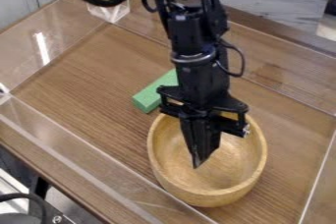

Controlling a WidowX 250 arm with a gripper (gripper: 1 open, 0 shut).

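Observation:
The black robot arm reaches down from the top of the camera view, its gripper [197, 150] shut and pointing down over a tan oval bowl [234, 176] in the lower middle. Nothing shows between the fingertips. A green block [148, 97] lies behind the bowl on the left, partly hidden by the arm.
The wooden table [73, 85] has free room to the left and right of the bowl. A clear plastic object [109, 5] stands at the back left. A black cable [27, 201] shows at the bottom left.

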